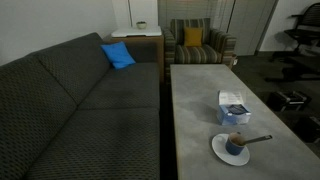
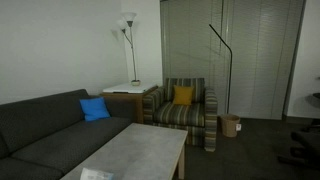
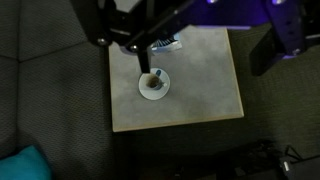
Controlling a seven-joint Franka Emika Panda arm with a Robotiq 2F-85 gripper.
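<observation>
On the grey coffee table stands a dark blue cup on a white saucer. A long handle, perhaps of a spoon, sticks out to the right beside the cup. Just behind them is a blue and white box with its lid raised. From above, the wrist view shows the cup on its saucer, and the box partly covered by the gripper. My gripper is open high above the table, its dark fingers wide apart and nothing visible between them. Neither exterior view shows it.
A dark sofa with a blue pillow runs along the table's left side. Behind stand a striped armchair and a side table. The table's far half is bare. Dark objects lie on the floor at right.
</observation>
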